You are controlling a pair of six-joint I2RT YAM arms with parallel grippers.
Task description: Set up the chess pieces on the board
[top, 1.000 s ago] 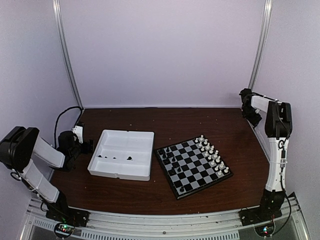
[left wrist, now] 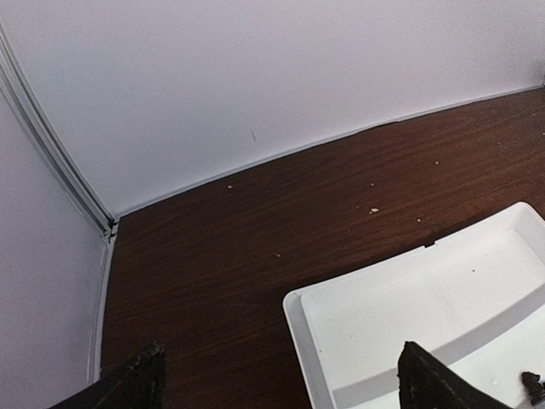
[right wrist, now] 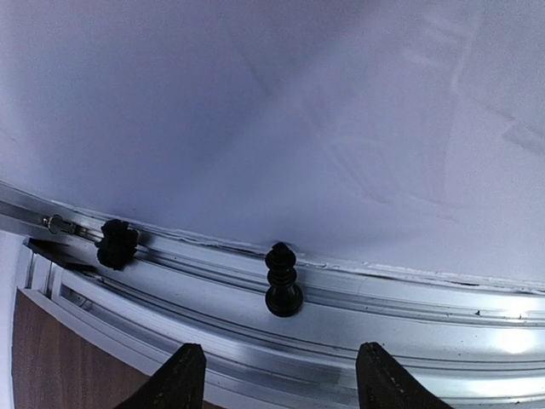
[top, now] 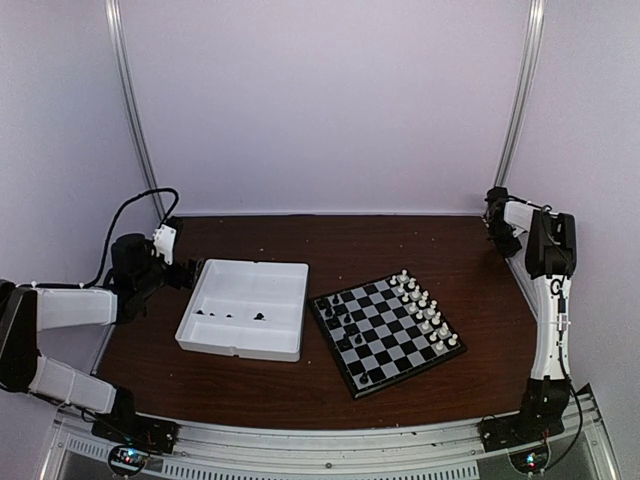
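A black chess piece [right wrist: 283, 279] stands on the metal rail at the table's far right edge in the right wrist view. My right gripper points at it, fingers partly open and nothing between them. At the left, my left gripper is open and empty, beside the white tray [top: 252, 350]. On the chessboard [top: 388, 330], white pieces [top: 425, 310] line the right side in rows. Several black pieces [top: 345, 340] stand along the left side. A few small black pieces [top: 260, 317] lie in the tray's front section.
A dark lump [right wrist: 117, 244], hard to identify, sits on the rail left of the chess piece. The side wall rises right behind the rail. The tabletop [top: 330, 240] is bare behind tray and board.
My left arm has stretched forward, bringing its gripper slightly up and right toward the tray's far left corner. The right arm has shifted slightly at the rail. Board and tray look unchanged.
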